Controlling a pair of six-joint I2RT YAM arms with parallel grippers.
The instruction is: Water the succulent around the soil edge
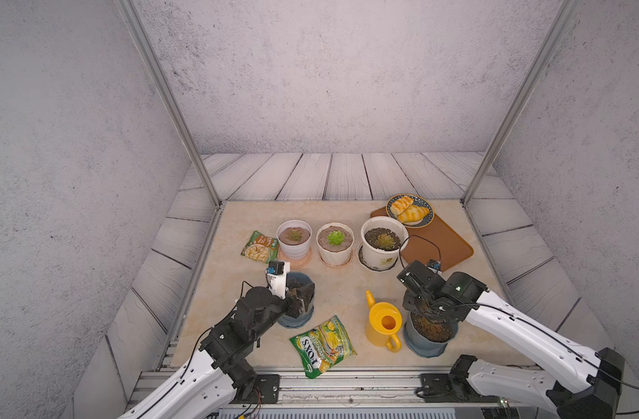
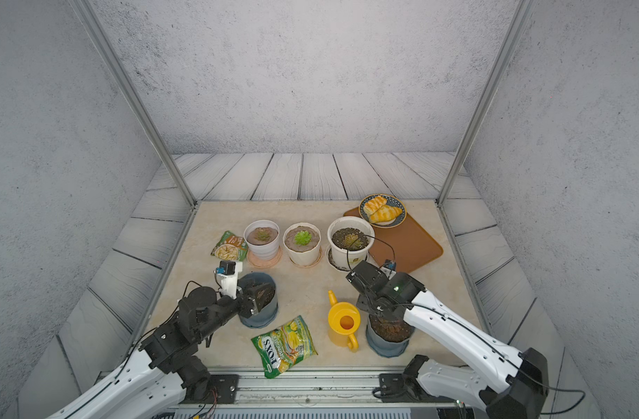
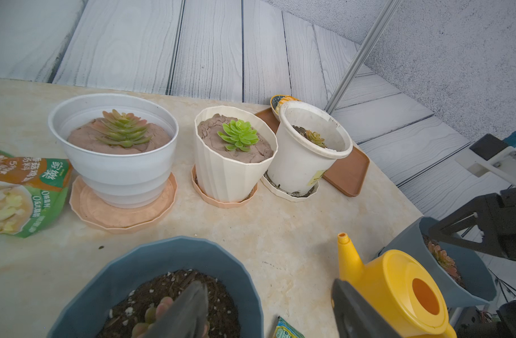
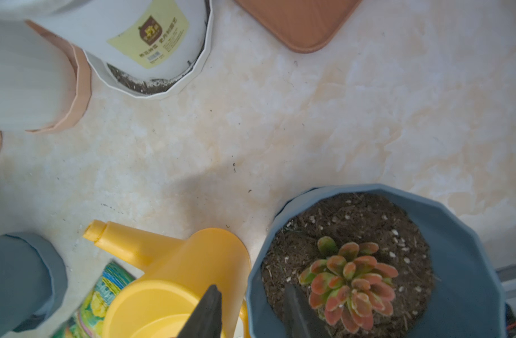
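A yellow watering can (image 1: 382, 328) stands near the front right, spout pointing back, beside a blue pot (image 4: 460, 253) holding a red-tipped succulent (image 4: 353, 281). My right gripper hovers above, between can and pot, fingers apart with nothing between. My left gripper hangs open over the other blue pot (image 3: 117, 264), which holds a succulent partly hidden by a finger. Three white pots stand behind: pale-green succulent (image 3: 122, 132), bright-green succulent (image 3: 238, 135), darker succulent (image 3: 314, 138).
A green snack bag (image 1: 322, 345) lies at the front, another packet (image 1: 260, 248) at back left. A brown tray (image 1: 445, 244) with a plate of pastries (image 1: 410, 209) is at back right. Bare table (image 4: 325, 129) lies between the rows.
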